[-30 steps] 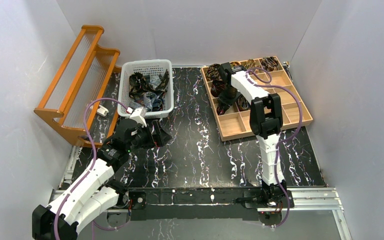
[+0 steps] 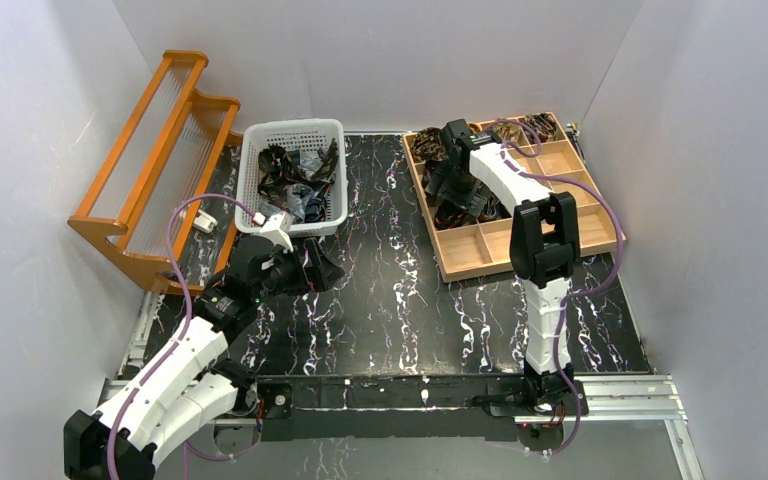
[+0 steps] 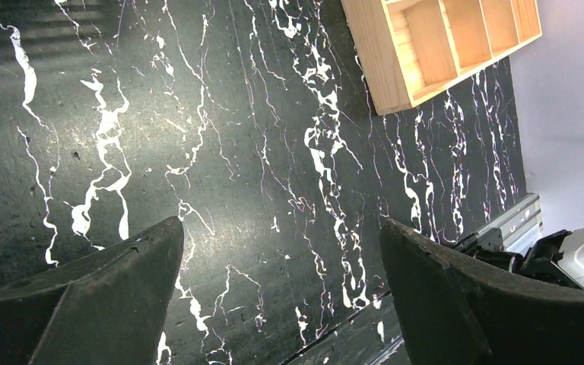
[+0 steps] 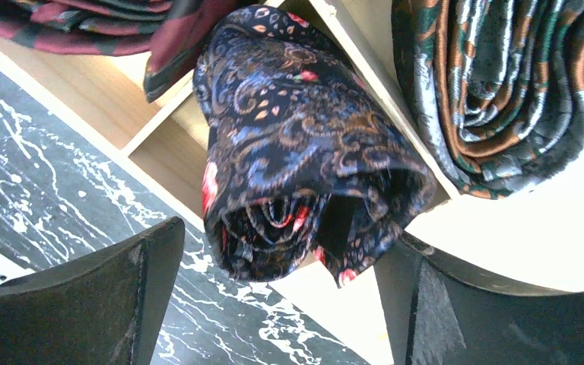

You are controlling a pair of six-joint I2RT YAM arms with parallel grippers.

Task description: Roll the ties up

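The navy floral tie roll (image 4: 289, 137), with small red flowers, sits loosely in a box compartment in the right wrist view. It rests askew, its near end standing up and reaching over the compartment's edge, a loose flap hanging from its coil. My right gripper is open, its fingers apart on either side of that end. A maroon tie roll (image 4: 84, 30) and a green-and-copper tie roll (image 4: 502, 99) lie in adjoining compartments. My left gripper stands open and empty over bare table; from above, it (image 2: 328, 268) is below the basket.
The wooden divided box (image 2: 472, 272) has empty compartments at its right and front. A white basket (image 2: 290, 128) holds several dark ties. An orange wooden rack (image 2: 160, 130) stands at left. Black marbled table (image 2: 390, 300) is clear in the middle.
My right gripper has shifted slightly rightward. The left arm looks still.
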